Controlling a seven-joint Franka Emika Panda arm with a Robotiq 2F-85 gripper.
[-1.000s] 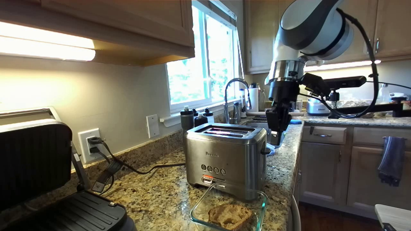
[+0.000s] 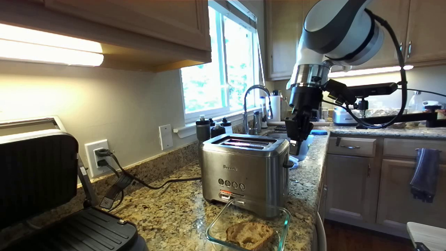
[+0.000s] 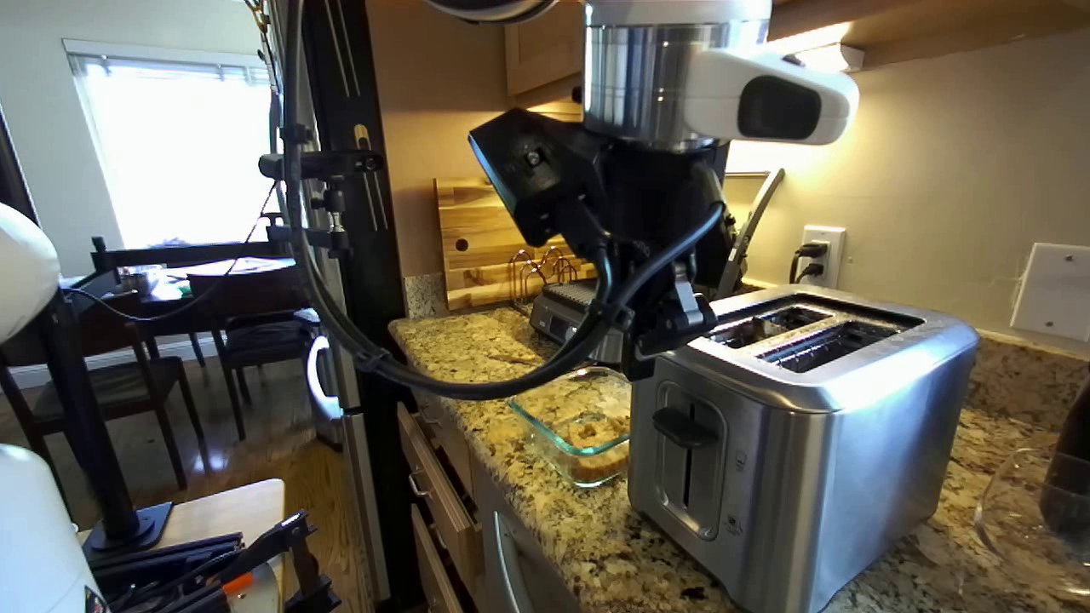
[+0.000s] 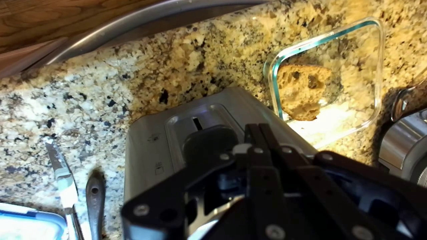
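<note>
The steel toaster [image 2: 244, 175] stands on the counter, its two-slot top [image 3: 807, 332] facing up. Its dark side lever [image 3: 682, 427] sits near the upper part of the lever track. My gripper [image 3: 644, 363] is shut, close to the toaster's upper lever-side edge and above the lever; touching cannot be told. In the wrist view the fingers [image 4: 253, 134] lie together, with nothing visible between them, and the gripper covers much of the toaster. A slice of bread [image 4: 302, 94] lies in a clear glass dish [image 4: 378, 86] beside the toaster.
An open grill press [image 2: 94, 223] stands at the left, near a power cord [image 2: 167, 182]. Utensils, including a dark handle [image 4: 95, 192], and a blue-edged container [image 4: 34, 218] lie on the counter. Dark bottles [image 2: 203, 129] stand behind the toaster.
In exterior view 1 my gripper has moved slightly left and up, nearer the toaster's upper edge. The toaster, dish and bread look unmoved.
</note>
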